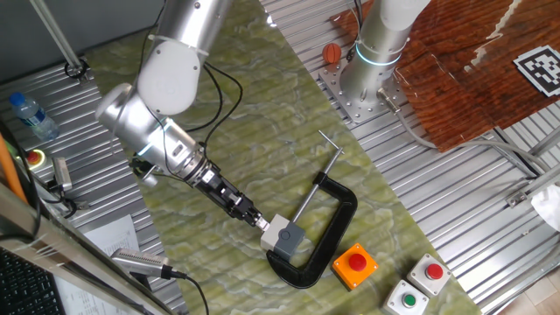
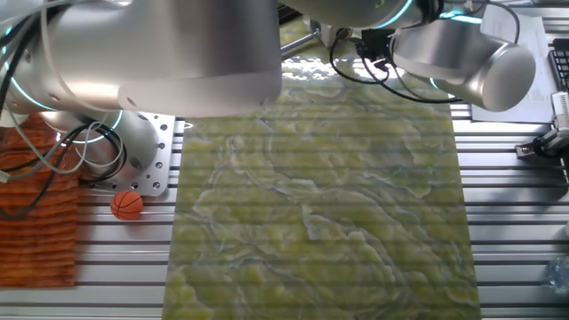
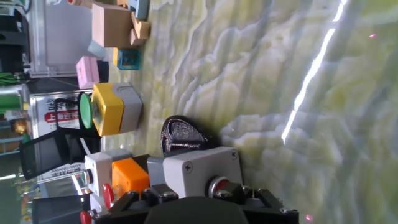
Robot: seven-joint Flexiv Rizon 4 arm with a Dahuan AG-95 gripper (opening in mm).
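A two-tone grey box (image 1: 283, 234), pale on the near side and darker on the far side, lies on the green marbled mat. The lower end of a black C-clamp (image 1: 337, 229) lies against its dark side. My gripper (image 1: 261, 222) is right at the box's pale side, its tips touching or almost touching it. In the wrist view the pale box (image 3: 193, 171) stands just beyond the fingers, and a round metal-ringed red part shows on its face. The fingers' spacing is hard to make out there. Exterior view 2 shows neither the box nor the fingertips.
An orange box with a red button (image 1: 355, 266) sits just right of the clamp. Farther right are a red-button box (image 1: 430, 273) and a green-button box (image 1: 407, 299). A yellow box (image 3: 108, 109) appears in the wrist view. Much of the mat (image 2: 320, 222) is bare.
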